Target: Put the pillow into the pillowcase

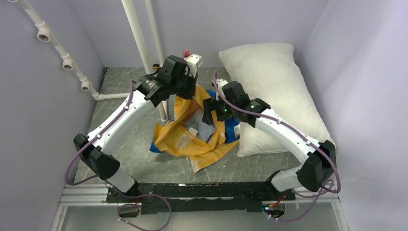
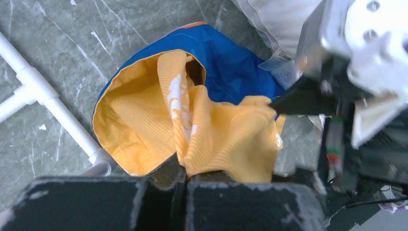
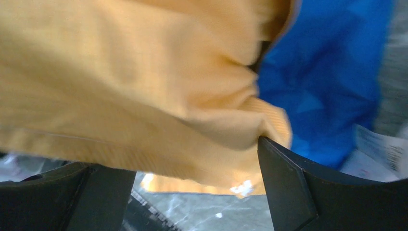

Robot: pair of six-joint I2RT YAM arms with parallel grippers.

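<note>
The yellow pillowcase (image 1: 192,149) with blue outside (image 2: 231,72) lies crumpled in the middle, partly lifted by my left gripper (image 1: 191,91), which is shut on its fabric; in the left wrist view the cloth rises into the fingertips. My right gripper (image 1: 211,109) hangs open just right of and below it, at the raised yellow cloth (image 3: 159,82), which fills much of the right wrist view above and between its fingers. The white pillow (image 1: 279,96) lies right of the pillowcase, apart from my left gripper.
White pipes (image 1: 118,96) stand at the back and left, close to the left arm. Grey walls enclose both sides and the back. Bare floor (image 1: 110,120) shows at left and along the front.
</note>
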